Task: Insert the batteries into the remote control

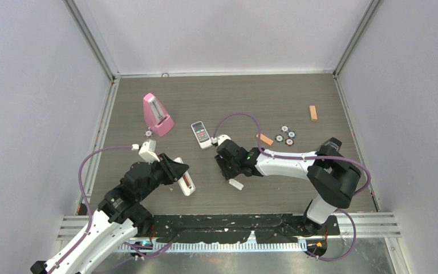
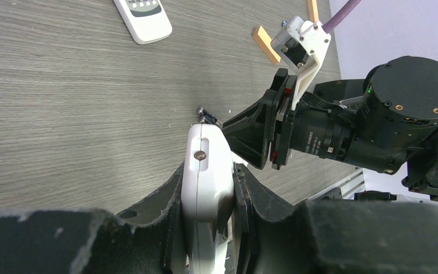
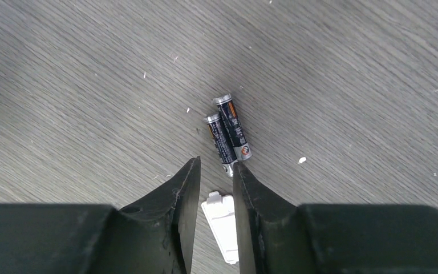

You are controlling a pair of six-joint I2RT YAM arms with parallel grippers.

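A white remote (image 1: 187,181) with an open back is held in my left gripper (image 1: 180,170), filling the fingers in the left wrist view (image 2: 208,171). My right gripper is part open, pointing down just beside two dark AA batteries (image 3: 225,131) lying side by side on the table in the right wrist view, with nothing seen between its fingertips. Next to them lies the white battery cover (image 3: 219,222), partly behind the fingers. The top view mostly hides the batteries under the right gripper.
A second white remote (image 1: 201,135) lies at the middle, a pink object (image 1: 157,117) at back left, orange blocks (image 1: 313,112) and several small round items (image 1: 290,138) at right. The middle of the table's back is clear.
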